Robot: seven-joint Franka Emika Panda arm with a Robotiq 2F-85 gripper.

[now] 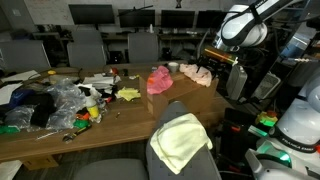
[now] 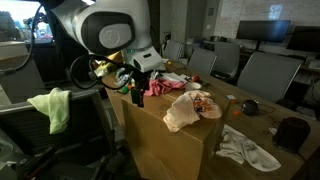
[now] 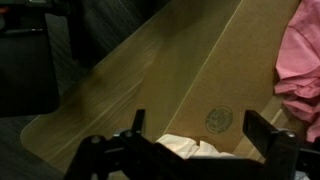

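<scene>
My gripper [image 1: 207, 53] is high at the right end of the table in exterior view 1. In the wrist view the gripper stands open, its two dark fingertips wide apart with nothing between them. A brown board-like surface with a round stamp lies below. A white cloth [image 3: 185, 146] shows at the bottom edge, partly hidden by the gripper. Pink cloth [image 3: 298, 60] lies to the right. Exterior view 2 shows the pink cloth [image 2: 165, 82] behind the gripper, and a whitish cloth [image 2: 182, 113] draped over a brown edge.
A cardboard box [image 1: 155, 103] stands at the table's front. A pale green cloth [image 1: 180, 142] covers a chair, and plastic bags [image 1: 65, 105] and bottles crowd the table's left. Another light cloth [image 2: 245, 149] lies at the right in exterior view 2. Chairs and monitors stand behind.
</scene>
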